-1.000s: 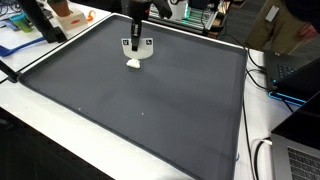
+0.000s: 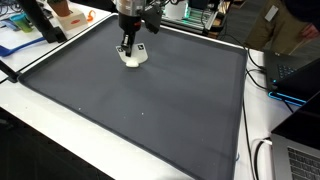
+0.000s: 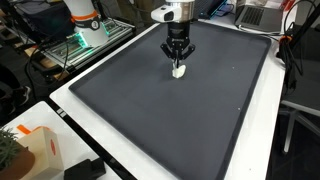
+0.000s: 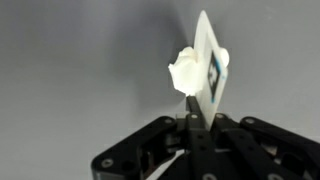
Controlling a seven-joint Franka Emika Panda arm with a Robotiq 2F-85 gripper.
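Observation:
A thin white piece with dark square markings point(image 2: 140, 47) is pinched edge-on in my gripper point(image 2: 127, 47), which is shut on it. In the wrist view the white piece point(image 4: 205, 50) rises from between the fingertips and points away from the gripper. Beside it, a small white lump point(image 4: 184, 72) rests on the dark mat; in the outside views the lump point(image 2: 133, 63) sits just in front of the held piece. Whether the two touch, I cannot tell. From the other side, my gripper point(image 3: 180, 58) hangs low with the white piece.
The dark mat point(image 2: 150, 105) is bare across its middle and front. Laptops point(image 2: 295, 155) stand beyond its right edge in the first outside view. A potted plant point(image 3: 14, 150) and an orange-and-white item point(image 3: 42, 150) stand off the near left corner in the second.
My gripper has come lower and toward the front left, bringing the marked white piece from behind the lump to right against it in view. The lump seems nearly in place.

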